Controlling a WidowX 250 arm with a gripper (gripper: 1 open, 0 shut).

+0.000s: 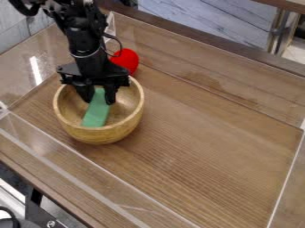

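Observation:
A wooden bowl [100,129] sits on the left part of the wooden table, with a green object [95,113] lying in it. My black gripper [92,91] reaches down at the bowl's back edge, at the upper end of the green object, and appears shut on it. Its fingertips are small and partly hard to make out.
A red round object [124,59] lies behind the bowl, just right of my arm. The table [215,134] is bare across the middle and right. A pale ledge [274,7] is at the top right.

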